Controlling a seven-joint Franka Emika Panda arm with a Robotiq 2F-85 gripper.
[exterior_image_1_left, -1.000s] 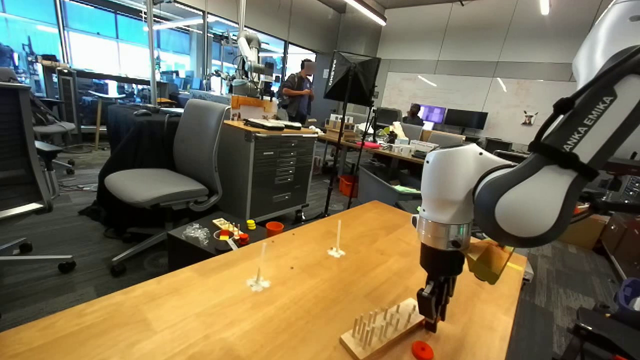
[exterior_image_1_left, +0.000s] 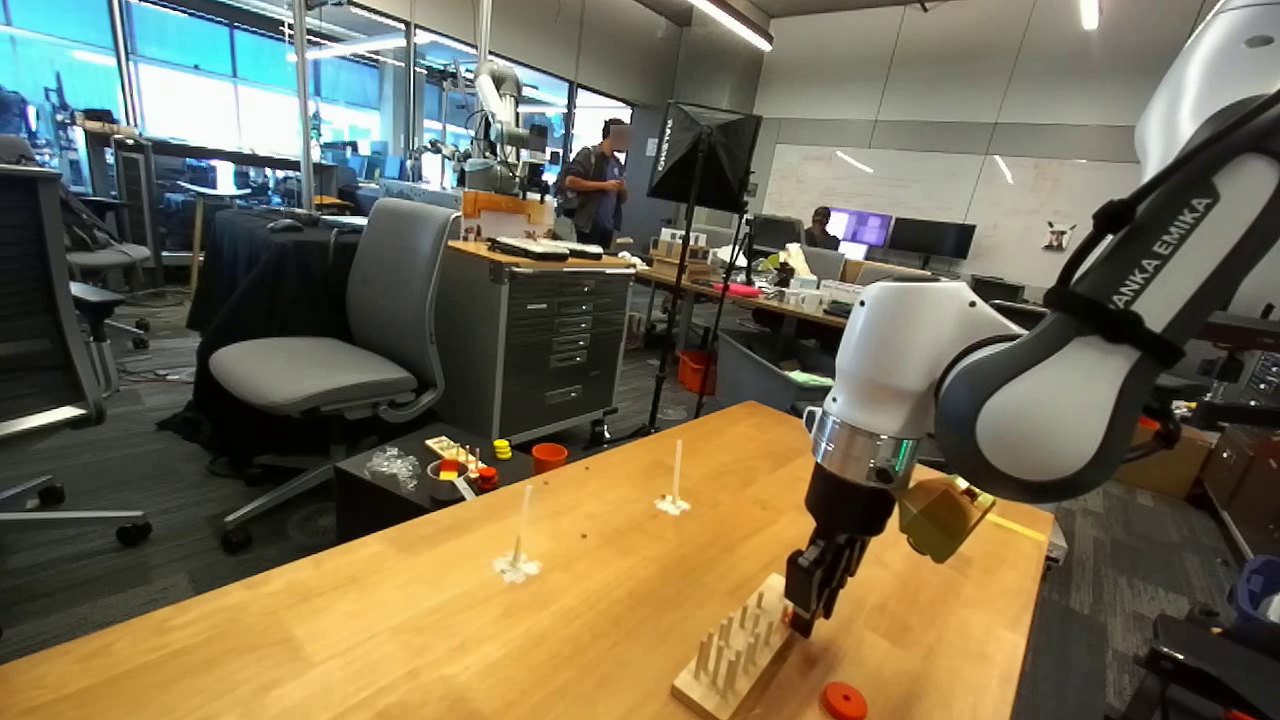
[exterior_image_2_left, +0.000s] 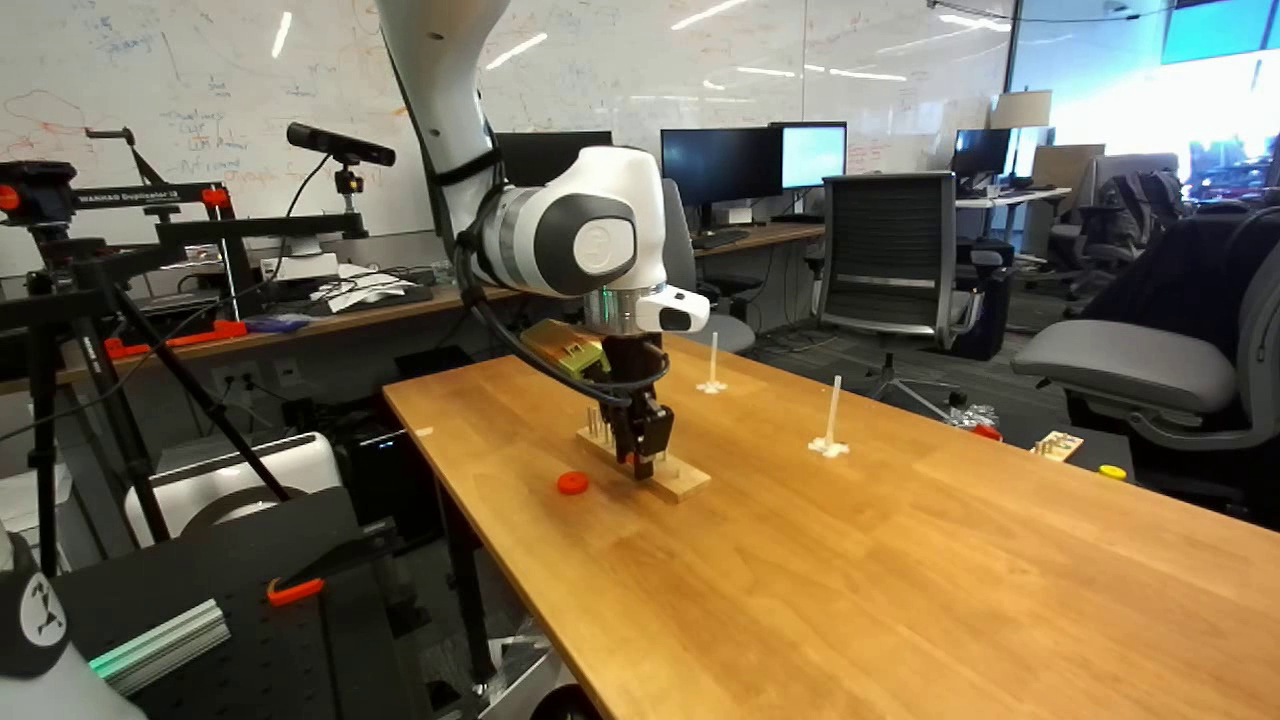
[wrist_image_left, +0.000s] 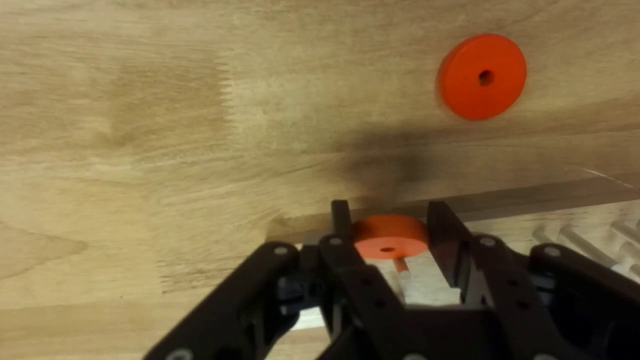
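Observation:
My gripper is shut on a red-orange disc (wrist_image_left: 393, 231), whose small hole shows dark between the fingers. The grip is at one end of the wooden peg board (exterior_image_1_left: 720, 684), low over it. Beside the held disc in the wrist view stands a short peg, partly hidden; whether the disc touches it I cannot tell. A second red disc (wrist_image_left: 483, 77) with a centre hole lies flat on the table next to the board, also seen as the red disc (exterior_image_2_left: 572, 482) in exterior view 2. Several bare pegs (wrist_image_left: 585, 243) rise from the board.
Two thin upright rods on white bases, a nearer rod (exterior_image_1_left: 522, 540) and a farther rod (exterior_image_1_left: 675, 480), stand on the wooden table (exterior_image_1_left: 396, 600). The tabletop between them and the board is clear. A black side box (exterior_image_1_left: 372, 498) holds small parts beyond the table edge.
My gripper has moved left in exterior view 1. The board's gripper end has swung left with it, so the board now lies at a different angle. The loose disc has stayed put.

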